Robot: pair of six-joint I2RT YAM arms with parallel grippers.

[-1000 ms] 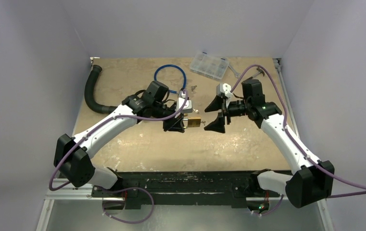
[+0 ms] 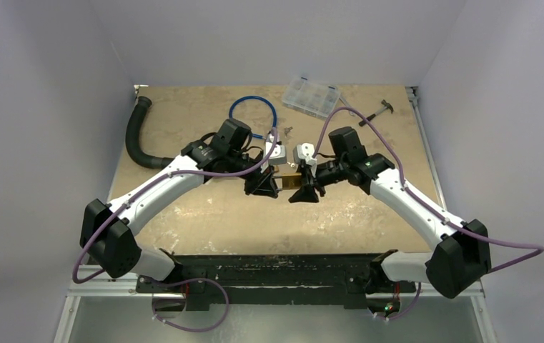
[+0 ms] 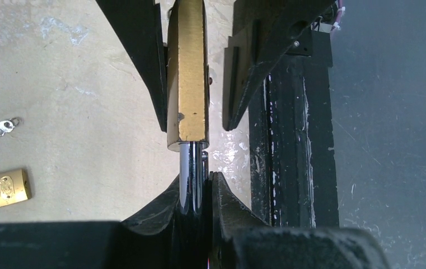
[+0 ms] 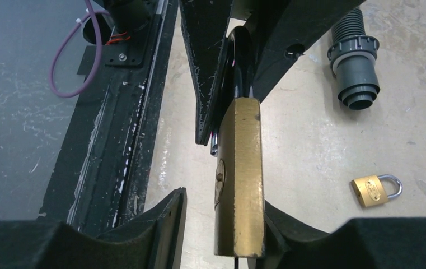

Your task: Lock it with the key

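Observation:
A large brass padlock (image 2: pixel 291 181) is held in the air between my two arms. My left gripper (image 2: pixel 277 186) is shut on its steel shackle (image 3: pixel 190 168); the shackle's shorter leg (image 4: pixel 214 148) shows beside the body, seemingly outside it. Around the body's other end, my right gripper stands part open, its fingers (image 4: pixel 165 230) to either side. In the left wrist view, one right finger lies close along the padlock while a gap shows at the other. At the keyed end the key is mostly hidden; only a thin dark edge shows below the body.
On the table lie a small brass padlock (image 3: pixel 10 188) and loose keys (image 3: pixel 2 130). Farther back are a blue cable (image 2: pixel 253 98), a clear organiser box (image 2: pixel 312 97) and a hammer (image 2: pixel 377 113); a black hose (image 2: pixel 137 136) lies left. The front of the table is clear.
My right gripper has moved left to the padlock, and its fingers have drawn closer together around the keyed end, covering the key that stuck out. The left arm and padlock look unmoved.

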